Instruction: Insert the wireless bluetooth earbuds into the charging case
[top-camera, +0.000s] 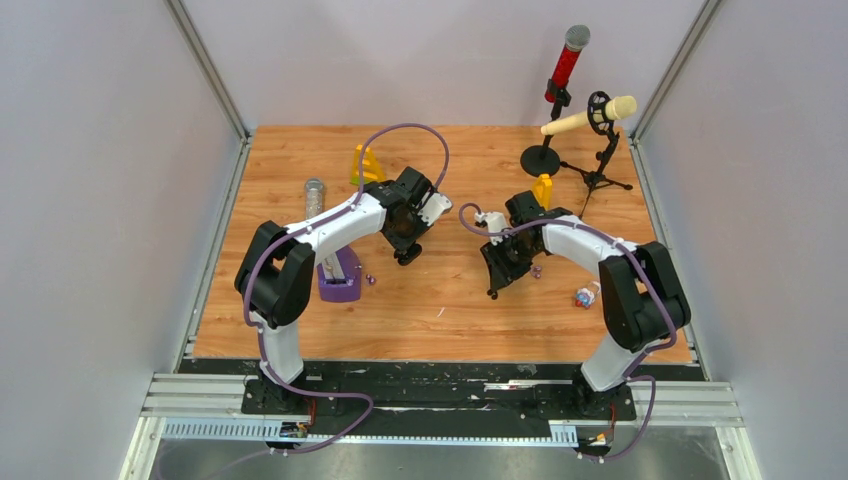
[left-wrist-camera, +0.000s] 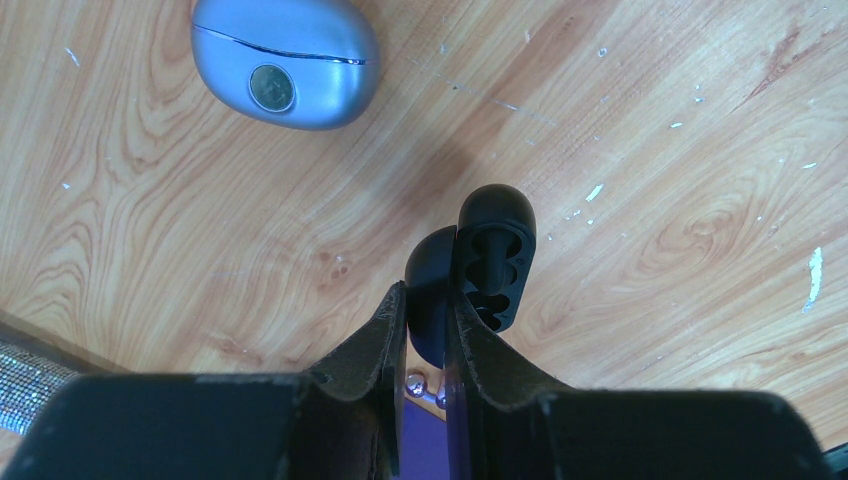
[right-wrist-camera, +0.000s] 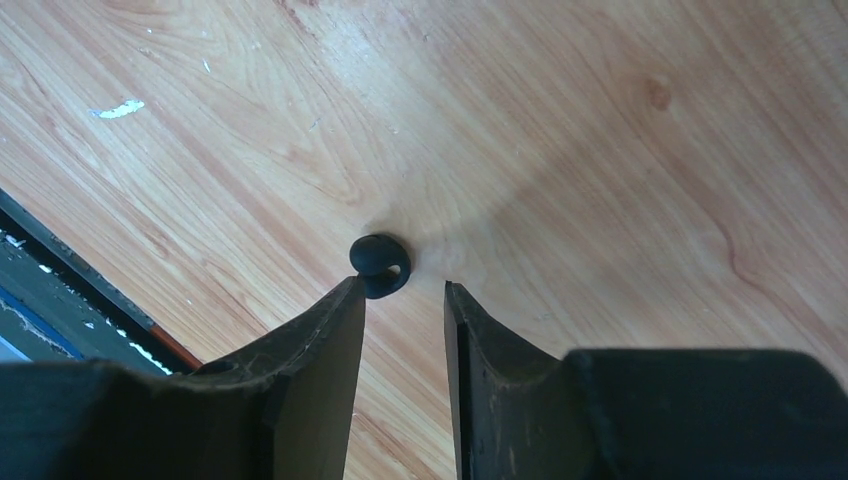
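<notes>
In the left wrist view, a black charging case (left-wrist-camera: 496, 250) stands with its lid swung open and dark hollows showing inside. My left gripper is shut on it, a finger on each side; from above, the case (top-camera: 407, 256) appears at that gripper's tip. A small black earbud (right-wrist-camera: 380, 262) lies on the bare wood in the right wrist view. Around and just above it, my right gripper is open, with the earbud nearer the left finger (right-wrist-camera: 345, 325) and apparently not clamped. Whether any earbud sits in the case is hard to tell.
A blue-grey rounded case (left-wrist-camera: 290, 70) rests near the left gripper. Beneath that arm is a purple holder (top-camera: 340, 289); microphone stands (top-camera: 541, 160) occupy the back right. A small colourful toy (top-camera: 585, 297) lies at right. Table between the grippers is clear.
</notes>
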